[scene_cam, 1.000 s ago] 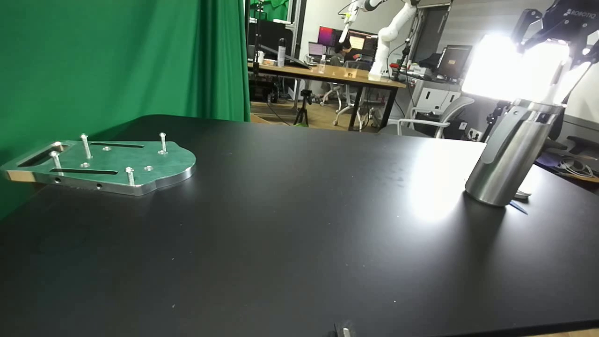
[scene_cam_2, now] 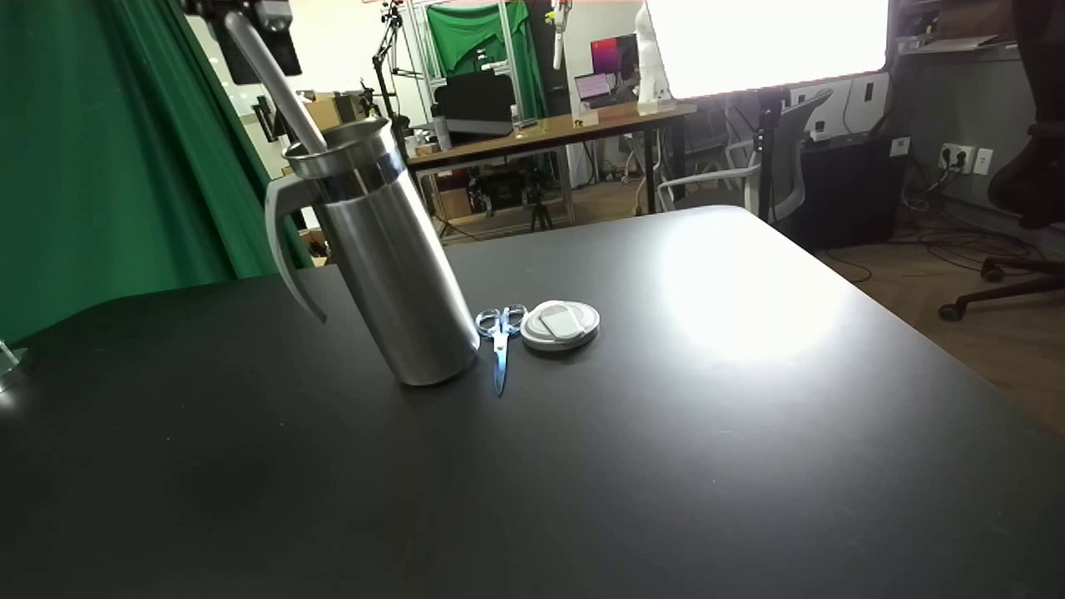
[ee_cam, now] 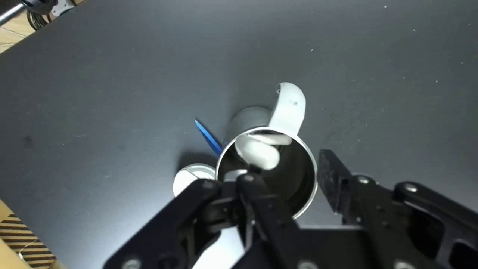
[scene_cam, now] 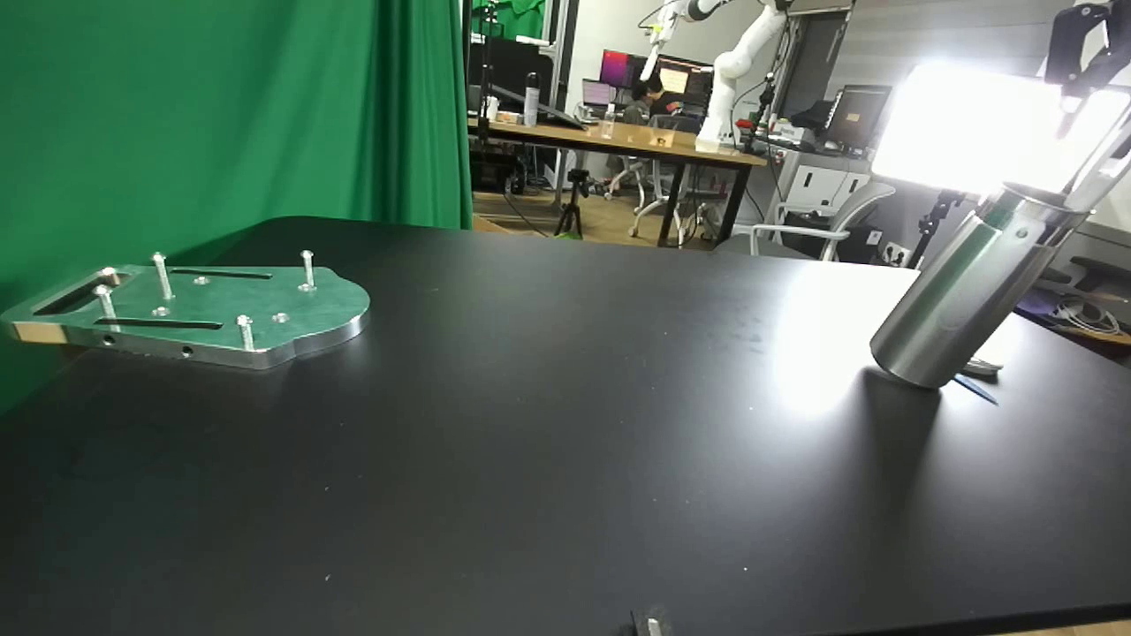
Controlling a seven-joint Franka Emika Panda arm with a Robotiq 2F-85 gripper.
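A tall metal jug [scene_cam_2: 399, 269] with a pale handle [scene_cam_2: 284, 235] leans over at a steep tilt, its base edge on the black table. My gripper is above the jug's mouth, its fingers apart, with a clear gap showing between the fingers in the wrist view. From the jug's mouth a long pale rod [scene_cam_2: 274, 80] slants up to the gripper. Inside the jug, white rounded ends [ee_cam: 258, 152] are visible. How the rod meets the fingers is hidden. In exterior view 1, only part of the gripper shows at the top right corner.
Blue scissors [scene_cam_2: 500, 344] and a round grey lid [scene_cam_2: 560, 325] lie close beside the jug's base. A green-topped metal plate with upright bolts [scene_cam: 228, 307] sits at the far left. The table [scene_cam: 530, 445] between is clear.
The gripper has moved right, partly out of exterior view 1. The jug has tilted further to the right and turned, so its handle no longer shows there.
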